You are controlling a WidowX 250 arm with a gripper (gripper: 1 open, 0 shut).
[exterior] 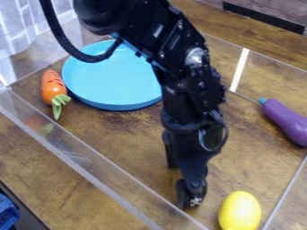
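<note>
My black gripper (189,187) reaches down to the wooden surface in the middle of the camera view, seen from the side, its fingertips low near the front. A yellow lemon-like object (240,209) lies to the right of the fingertips, apart from them. A blue plate (102,76) sits behind the arm at the upper left. An orange carrot (54,88) lies left of the plate, and a purple eggplant (285,121) at the right.
A clear wall or edge (90,166) runs diagonally along the lower left, with a blue object (6,214) beyond it. The wood left of the gripper is clear.
</note>
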